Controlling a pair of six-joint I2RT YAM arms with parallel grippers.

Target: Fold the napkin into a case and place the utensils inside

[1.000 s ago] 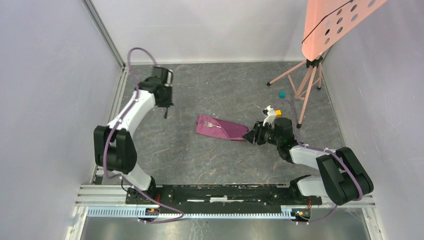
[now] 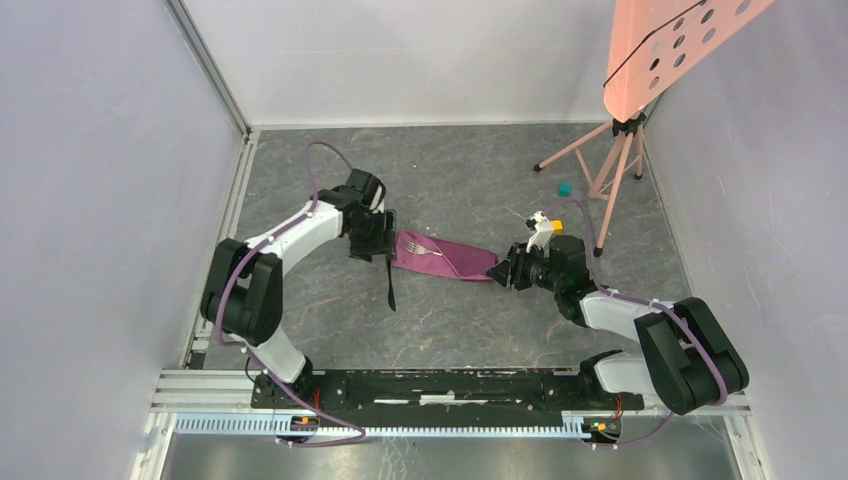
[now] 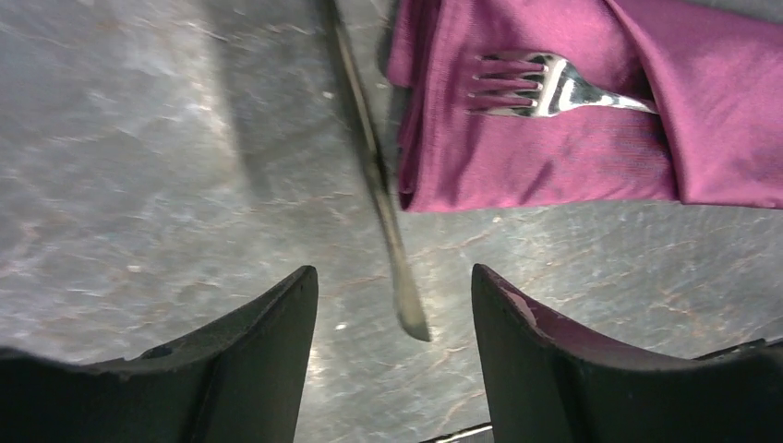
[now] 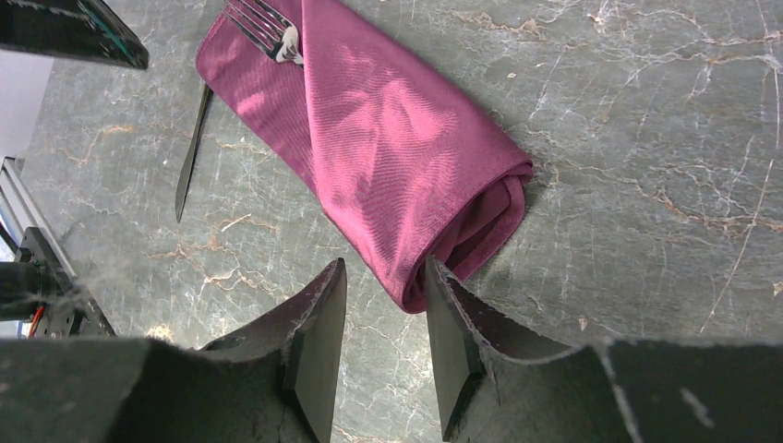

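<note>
The burgundy napkin (image 2: pixel 463 261) lies folded flat into a pocket, its diagonal flap running across it. A fork (image 3: pixel 554 85) rests on it with the tines showing and the handle end hidden under the flap. Along the napkin's left side, outside the cloth, lies a dark knife (image 3: pixel 374 171) on the table. My left gripper is open above the knife's lower end, holding nothing. At the napkin's right end, my right gripper has its fingers partly closed around a lower corner; a gap shows between them, and whether they grip cloth is unclear.
Behind my right gripper are a yellow block (image 2: pixel 556 227) and a teal block (image 2: pixel 564 189). A pink tripod (image 2: pixel 615 170) stands at the back right. Grey tabletop (image 2: pixel 450 330) is clear in front of the napkin.
My left gripper has come right and forward to the napkin's left end. The knife, not seen beside the napkin a second ago, now lies there. The right arm stays put.
</note>
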